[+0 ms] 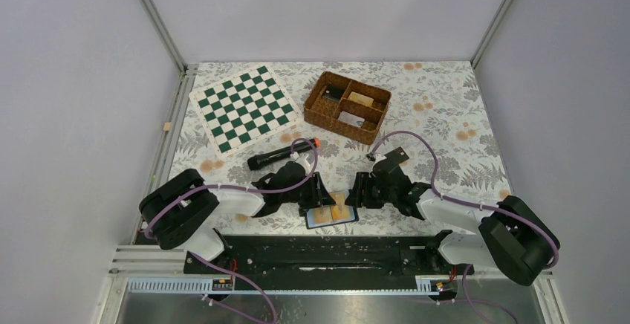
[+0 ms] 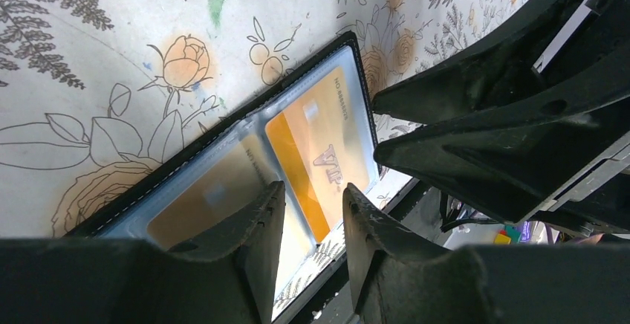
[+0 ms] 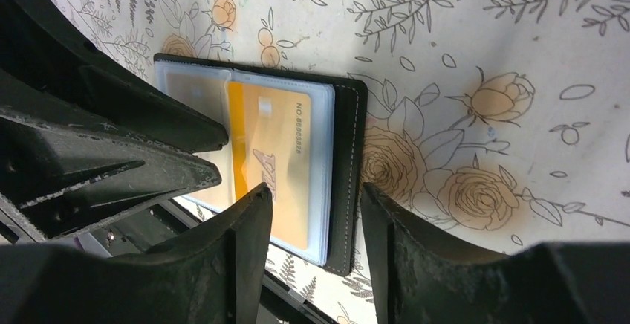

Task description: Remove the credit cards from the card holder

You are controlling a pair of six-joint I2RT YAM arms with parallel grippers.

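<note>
The card holder (image 1: 332, 220) lies spread flat near the table's front edge, black-edged with clear sleeves. An orange-banded card (image 3: 286, 146) sits under the clear sleeve of its right half. In the left wrist view a second, tan card (image 2: 215, 183) shows in the other half, partly covered by a finger. My left gripper is part open over the middle of the holder, its fingers empty. At the holder's right edge, my right gripper is also part open, with the black border visible between its fingertips but not gripped.
Behind the arms lie a black stick with an orange end (image 1: 284, 154) and a green-and-white checkerboard (image 1: 247, 108). A divided wicker basket (image 1: 336, 124) stands at the back middle. A small dark flat object (image 1: 400, 154) lies behind the right gripper. The right side is mostly clear.
</note>
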